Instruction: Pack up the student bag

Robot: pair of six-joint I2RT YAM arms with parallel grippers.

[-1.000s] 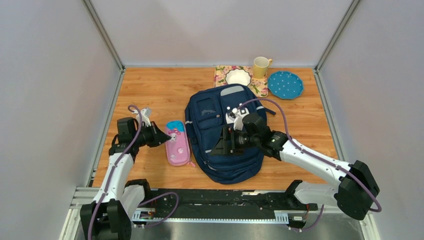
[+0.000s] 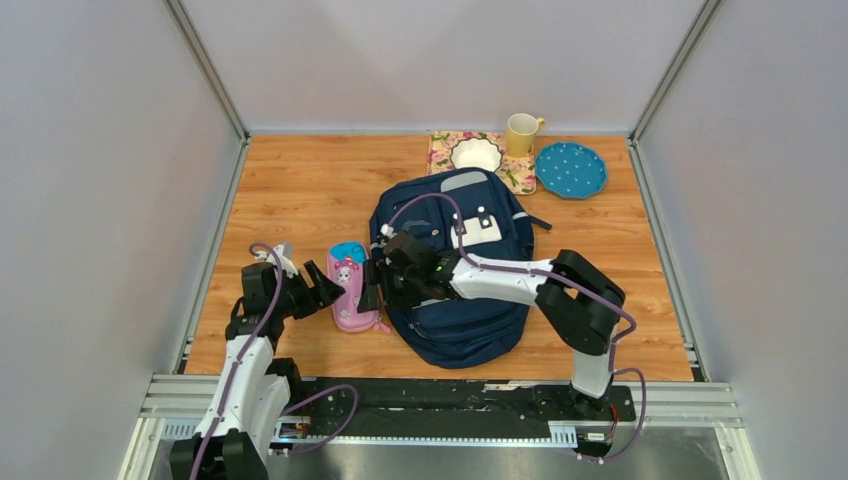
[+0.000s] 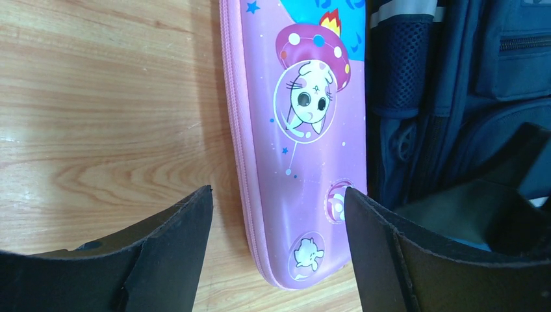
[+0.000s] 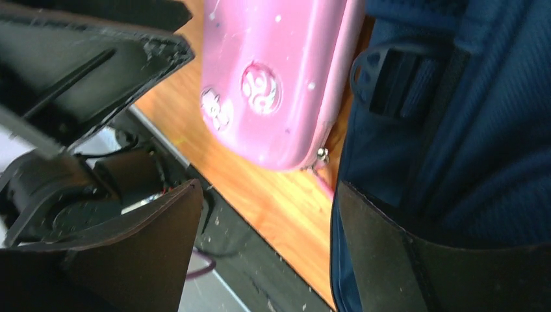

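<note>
A pink pencil case (image 2: pixel 354 310) with a blue end and cartoon animals lies flat on the wood, left of the dark blue backpack (image 2: pixel 465 335). The left gripper (image 2: pixel 338 278) stands open by the case's left side; in the left wrist view the case (image 3: pixel 299 156) appears between and beyond the fingers, untouched. Reaching across the backpack, my right gripper (image 2: pixel 370 285) is open near the case's right edge. In the right wrist view the case's lower end (image 4: pixel 273 110), with its zipper pull (image 4: pixel 321 155), shows ahead of the empty fingers, the backpack (image 4: pixel 442 149) beside it.
Behind the backpack lie a floral tray (image 2: pixel 440 150), a yellow mug (image 2: pixel 520 135) and a blue dotted plate (image 2: pixel 571 170). The two grippers are close together around the case. Bare table shows at the far left and right.
My right arm has swung left across the backpack to the pencil case. The left gripper's fingers have spread apart, and it has shifted slightly downward in the view. Case and backpack lie as before.
</note>
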